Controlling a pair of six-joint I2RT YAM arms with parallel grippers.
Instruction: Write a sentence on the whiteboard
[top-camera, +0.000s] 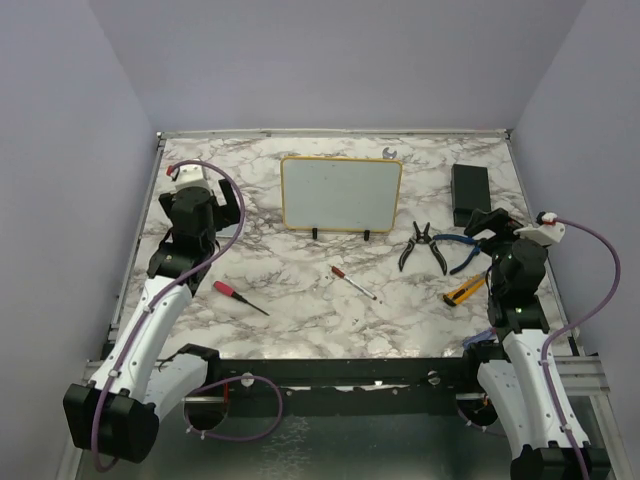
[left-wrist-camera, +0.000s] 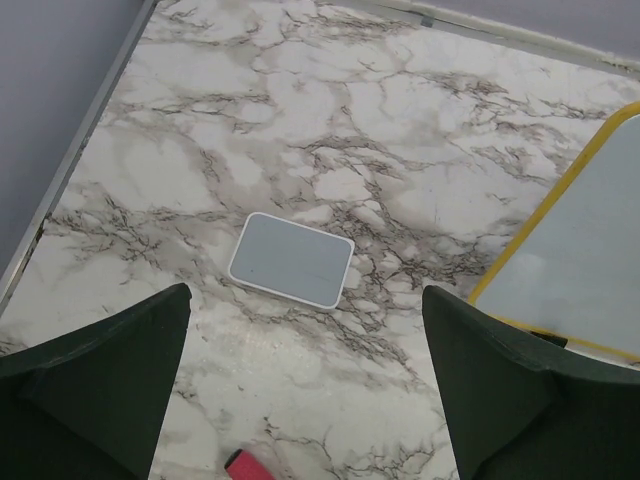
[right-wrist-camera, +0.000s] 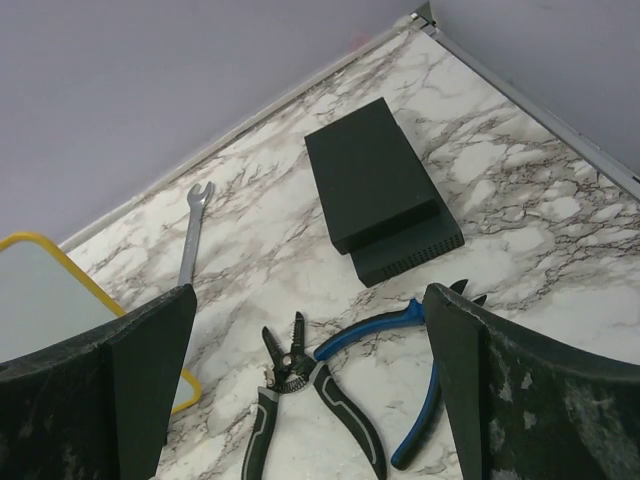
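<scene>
The whiteboard (top-camera: 341, 195), blank and framed in yellow, stands on two black feet at the back middle of the marble table. In front of it lies a marker (top-camera: 354, 282), white-bodied with a red-brown end, slanting across the tabletop. My left gripper is open above the table's left side, its fingers wide apart with nothing between them. Open as well, my right gripper hovers over the right side, above the pliers and clear of them. Neither gripper is near the marker; both wrist views catch only part of the whiteboard.
A red-handled screwdriver (top-camera: 238, 296) lies at left, beyond it a small grey eraser-like block (left-wrist-camera: 291, 259). On the right are black pliers (top-camera: 422, 248), blue pliers (top-camera: 463, 247), a yellow cutter (top-camera: 464, 290) and a black box (top-camera: 470, 191). A wrench (right-wrist-camera: 194, 228) lies behind the whiteboard.
</scene>
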